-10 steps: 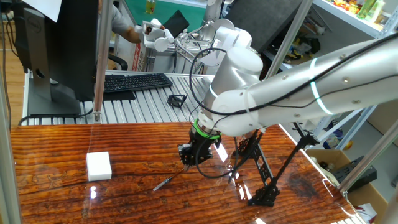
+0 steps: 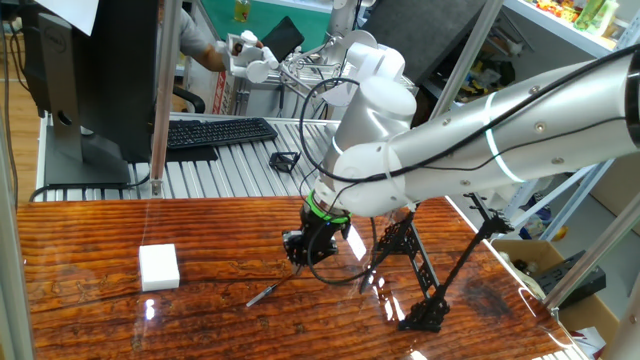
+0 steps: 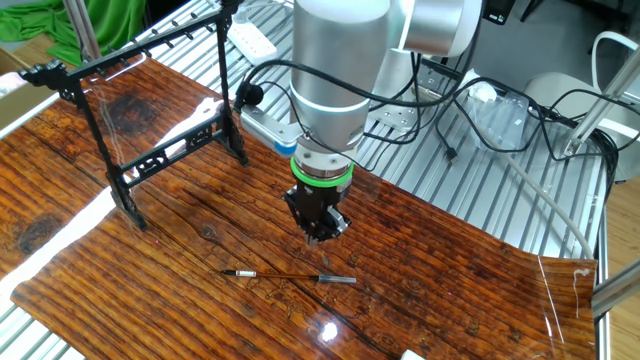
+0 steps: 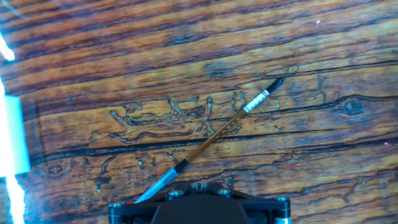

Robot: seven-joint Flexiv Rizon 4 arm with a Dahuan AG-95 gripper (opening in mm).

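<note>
A slim brush [image 3: 290,276] lies flat on the brown wooden table, with a dark tip, a white label and a brown handle ending in a grey part. The wrist view shows the whole brush [image 4: 214,137] running diagonally, its grey end close to my gripper at the bottom edge. From the side, my gripper [image 3: 317,236] points down above the table, just behind the brush's middle, apart from it. How its fingers stand is unclear. A black rack [image 3: 165,155] stands upright on the table, with an empty row of notches along its top bar.
A white block [image 2: 159,267] sits on the table. A black cable [image 2: 318,262] loops beside my gripper. Behind the table lie a keyboard [image 2: 220,132] and a monitor [image 2: 105,85]. Much of the wooden surface around the brush is bare.
The arm and gripper have shifted slightly left in exterior view 1 over the last second. The brush, rack and white block have not moved.
</note>
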